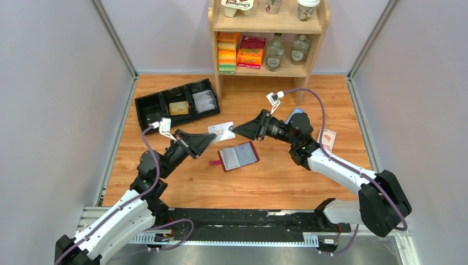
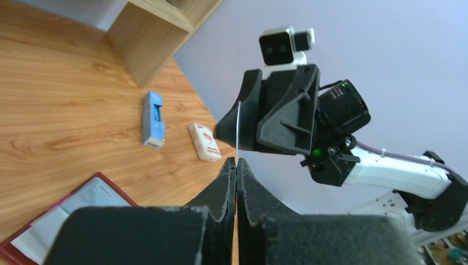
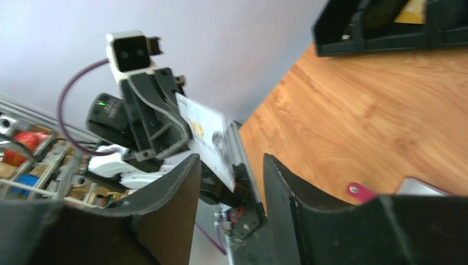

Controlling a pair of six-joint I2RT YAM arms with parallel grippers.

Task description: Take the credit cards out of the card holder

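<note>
A white credit card [image 1: 221, 130] is held raised between the two arms, its edge in the tips of my left gripper, which is shut on it; in the left wrist view it shows edge-on as a thin line [image 2: 238, 124]. My right gripper stands open just beside the card's other end, its fingers apart. The red card holder [image 1: 238, 156] lies open on the table below, with pale sleeves showing; whether cards sit in them I cannot tell.
A black tray [image 1: 150, 104] with compartments lies at the back left. A wooden shelf [image 1: 265, 25] stands at the back. A blue box [image 2: 153, 118] and a white-red pack [image 2: 203, 141] lie to the right. The front table is clear.
</note>
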